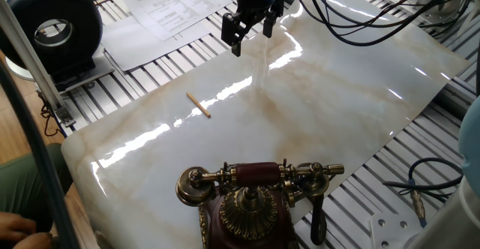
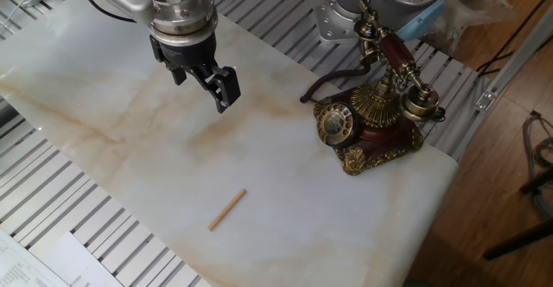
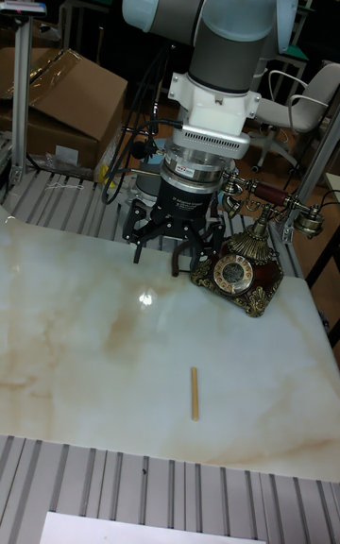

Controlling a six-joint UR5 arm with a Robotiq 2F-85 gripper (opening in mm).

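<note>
Above the marble-patterned sheet [image 2: 285, 192] hangs my gripper [image 1: 252, 40], its black fingers spread with nothing between them. In exterior view 3 the gripper [image 3: 161, 258] also shows open, pointing down. A thin yellowish wooden stick [image 1: 199, 105] lies flat on the sheet, well apart from the fingers. Exterior view 2 has the stick [image 2: 227, 210] below and right of the gripper [image 2: 201, 93]. An ornate red and brass rotary telephone [image 2: 371, 123] stands upright at one end of the sheet, its handset [image 2: 397, 52] resting on the cradle.
Papers [image 1: 169, 9] and a black ring-shaped device [image 1: 52, 24] lie beyond one sheet edge. Dark cables [image 1: 360, 28] loop near the arm. A seated person's hand [image 1: 15, 226] shows at the lower left. The sheet's middle is clear around the stick.
</note>
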